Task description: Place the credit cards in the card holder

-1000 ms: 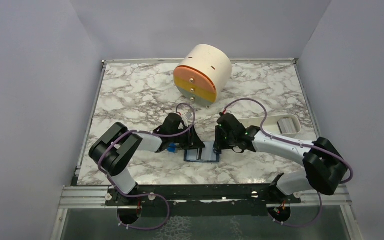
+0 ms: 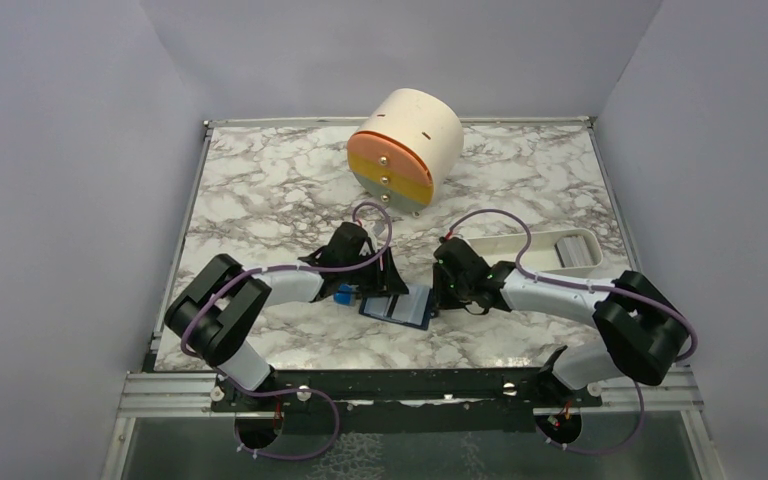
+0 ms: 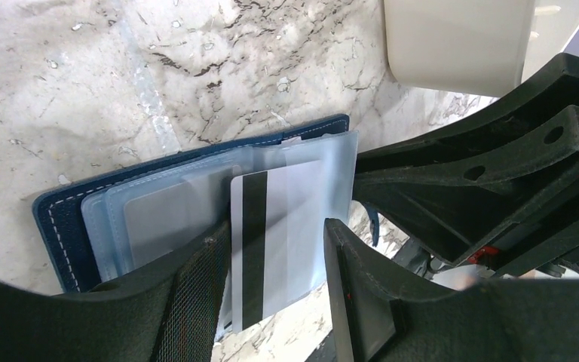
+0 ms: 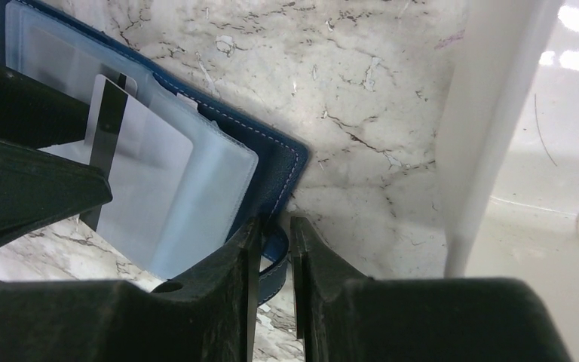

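The dark blue card holder (image 2: 423,322) lies unfolded on the marble table between both grippers. A white credit card with a black stripe (image 3: 301,204) sits at its clear sleeve, tilted, its striped end sticking out of the pocket. Another card (image 3: 170,215) shows under clear plastic beside it. My left gripper stands open above the card, one finger close to the striped edge. At the holder's near right corner, my right gripper is slightly open at the holder's curled strap (image 4: 274,279).
Behind the right arm, a long white tray (image 2: 505,247) holds several cards (image 2: 574,250) at its right end. A cream drum with coloured drawers (image 2: 415,125) stands at the back. A blue object (image 2: 344,294) is by the left gripper. The left tabletop is clear.
The holder has turned clockwise and slid slightly left in the top view. The right gripper has come lower. The card still sticks out.
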